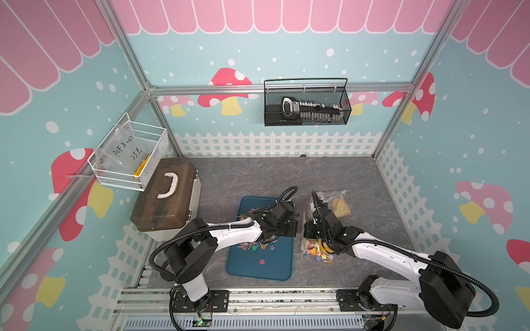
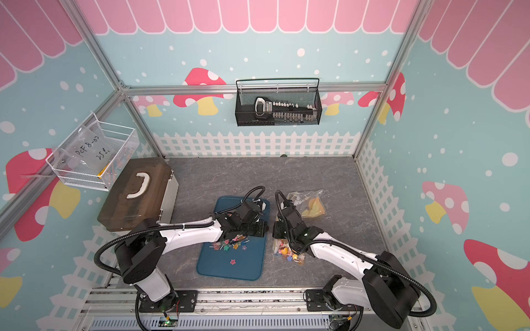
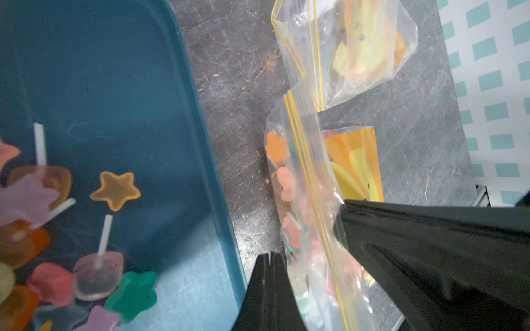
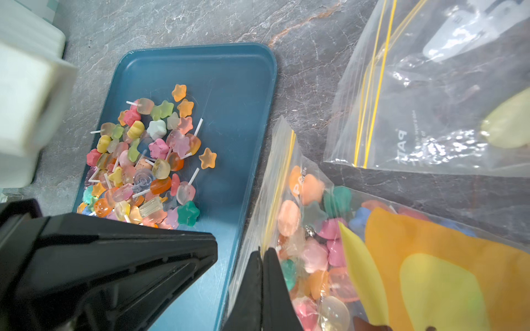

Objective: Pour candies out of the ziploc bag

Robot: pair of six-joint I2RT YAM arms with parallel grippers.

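The clear ziploc bag (image 4: 325, 237), filled with colourful candies, has a yellow zip and an orange printed card. My right gripper is shut on its zip edge, holding that side slightly raised. My left gripper is shut with nothing between its fingers; the bag's zip edge (image 3: 301, 146) stands apart, to the right of its tips in the left wrist view. Candies (image 4: 157, 149) with and without white sticks lie heaped on the blue tray (image 4: 234, 93). The tray's right rim runs beside the bag.
A second ziploc bag (image 4: 419, 110) lies flat behind the first. The brown-lidded box (image 1: 165, 193) stands left of the tray. White (image 1: 132, 154) and black (image 1: 307, 106) wire baskets hang on the walls. Grey table (image 1: 232, 176) behind the tray is bare.
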